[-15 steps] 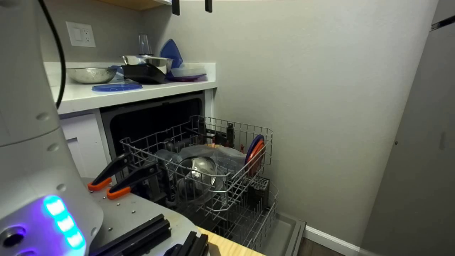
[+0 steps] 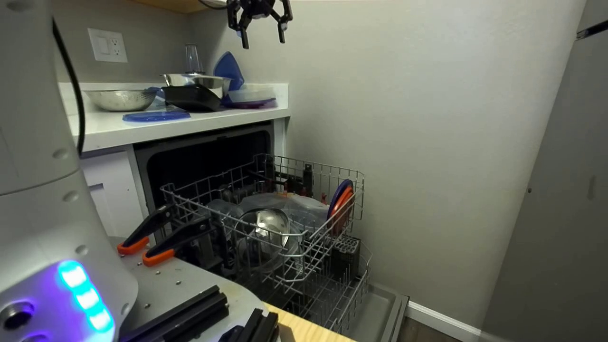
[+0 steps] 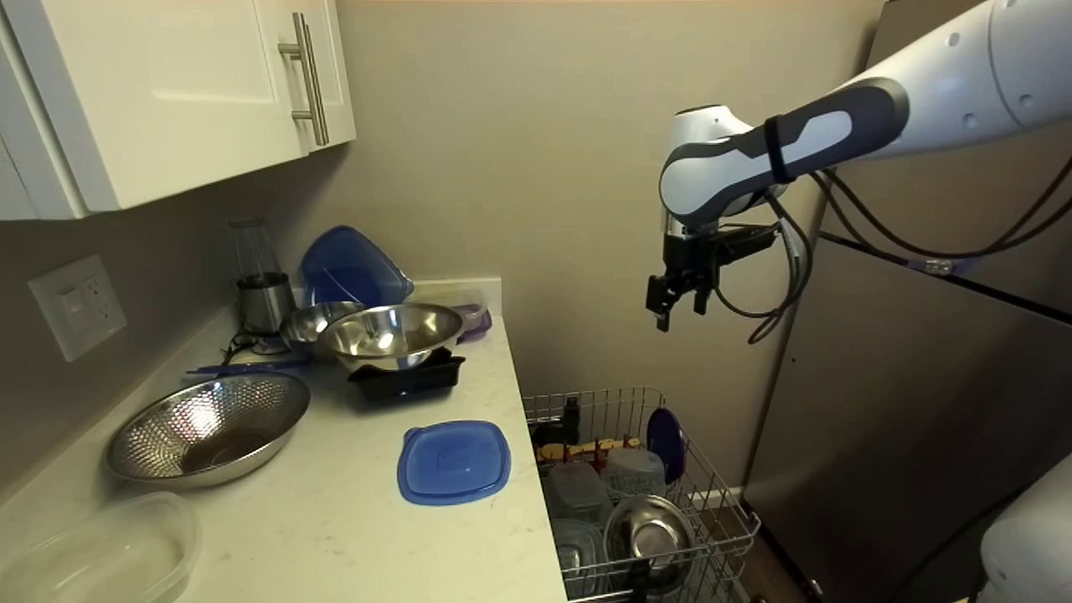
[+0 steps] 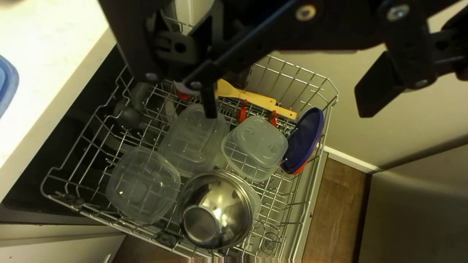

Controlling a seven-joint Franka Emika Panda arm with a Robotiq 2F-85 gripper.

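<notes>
High above the dishwasher's pulled-out upper rack [image 2: 342,170], my gripper [image 2: 263,41] is open and empty. In the wrist view its two dark fingers stand wide apart over the rack. Below them lie clear plastic containers [image 4: 195,140], a shiny metal bowl [image 4: 217,210] turned upside down, yellow wooden utensils [image 4: 259,100] and a dark blue lid [image 4: 305,139] standing on edge against the rack's side, with a bit of orange-red behind it. Another clear container [image 4: 142,186] sits at the rack's near left. None of these touches the gripper.
On the counter [image 3: 402,553] left of the rack are a blue lid [image 3: 454,462], a perforated metal colander [image 3: 211,427], a metal bowl [image 3: 394,332] on a black tray, and a blender [image 3: 263,291]. Walls stand behind. Air around the gripper is clear.
My gripper has come lower: one second ago only its fingertips showed at the top edge of exterior view 1. The dishes and rack look the same.
</notes>
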